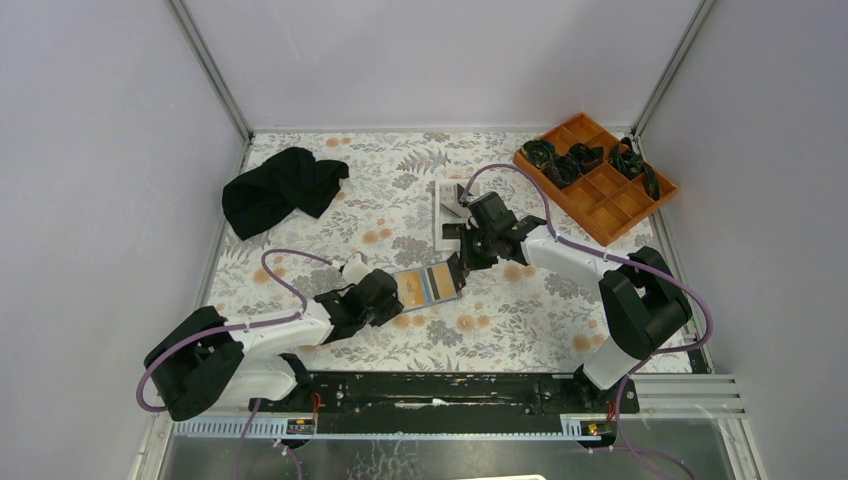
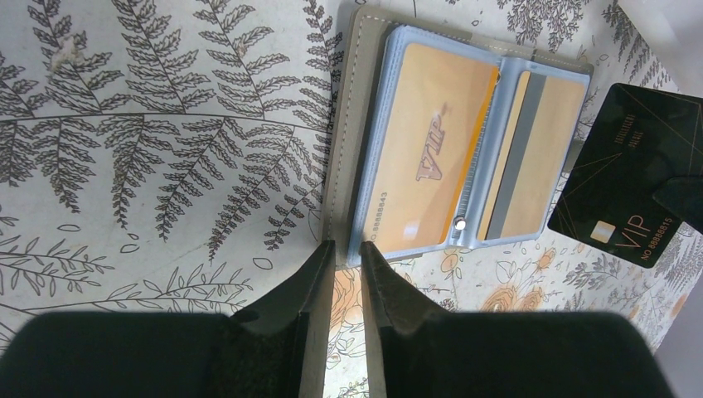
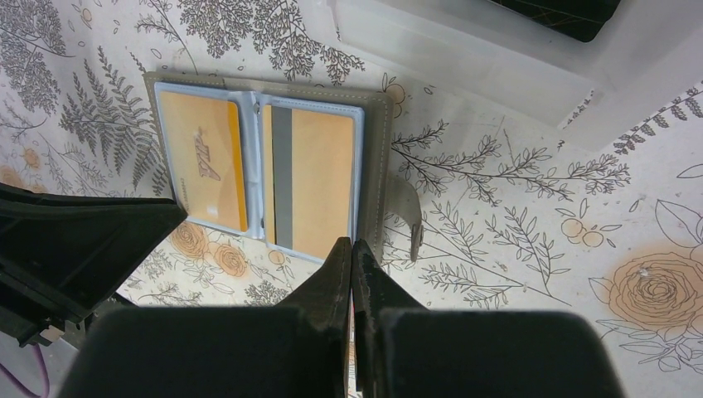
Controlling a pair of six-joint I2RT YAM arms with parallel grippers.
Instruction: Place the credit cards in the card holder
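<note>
The grey card holder (image 1: 427, 287) lies open, a gold card (image 2: 427, 141) in its left pocket and a striped gold card (image 2: 539, 157) in its right. My left gripper is shut on the holder's left edge. My right gripper is shut; the left wrist view shows its fingers (image 2: 684, 195) on a black VIP card (image 2: 626, 170), tilted up beside the holder's right end. From the right wrist, this card is edge-on, only a thin line between the fingers. The holder's strap (image 3: 406, 207) sticks out on the right.
A white box (image 1: 442, 240) with black cards stands behind the holder, close to my right gripper. At the back right is a wooden tray (image 1: 622, 232) with dark coiled items. A black cloth (image 1: 285, 188) lies at the back left. The front right table area is clear.
</note>
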